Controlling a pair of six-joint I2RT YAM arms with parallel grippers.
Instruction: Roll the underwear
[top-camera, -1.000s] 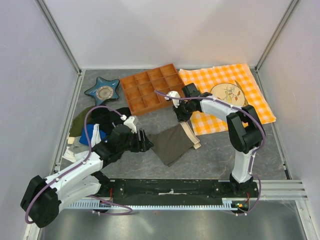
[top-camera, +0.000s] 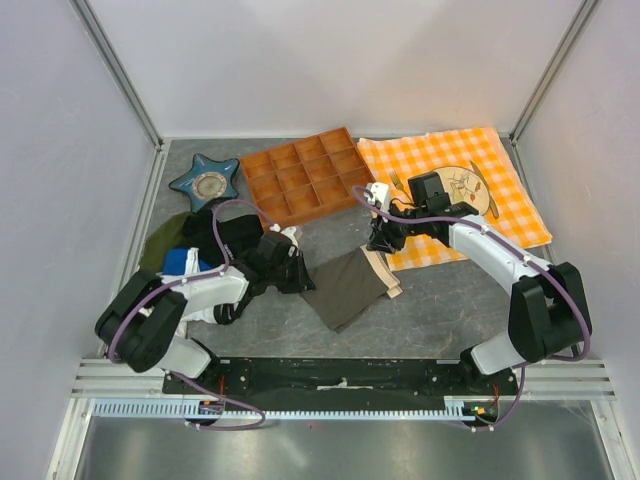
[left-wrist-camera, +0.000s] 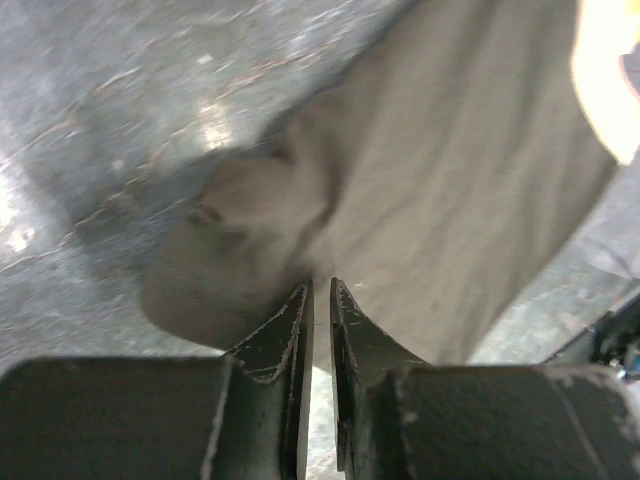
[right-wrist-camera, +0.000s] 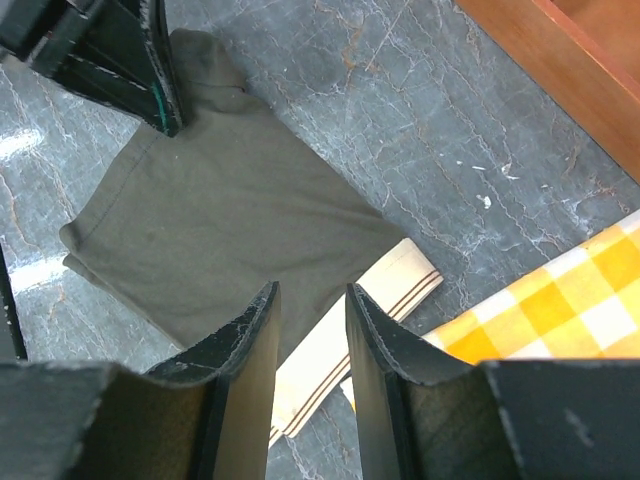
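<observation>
The dark grey-brown underwear (top-camera: 350, 292) lies flat on the dark marbled surface, its cream waistband (right-wrist-camera: 400, 270) toward the right. My left gripper (top-camera: 300, 281) is down at the underwear's left corner, shut; in the left wrist view its fingertips (left-wrist-camera: 338, 300) are against the cloth, where it bunches slightly, though what is between them is hard to see. My right gripper hangs above the waistband end with its fingers part open and nothing visibly held.
A wooden compartment box (top-camera: 310, 170) stands behind, with a checked yellow cloth (top-camera: 520, 210) at right. A pile of dark clothes (top-camera: 170, 240) and a blue star dish (top-camera: 187, 184) are at left. Bare surface lies in front.
The left arm has swung inward, its gripper now lower at the underwear's left corner. The right arm has moved to the right and rotated, its gripper staying above the waistband end.
</observation>
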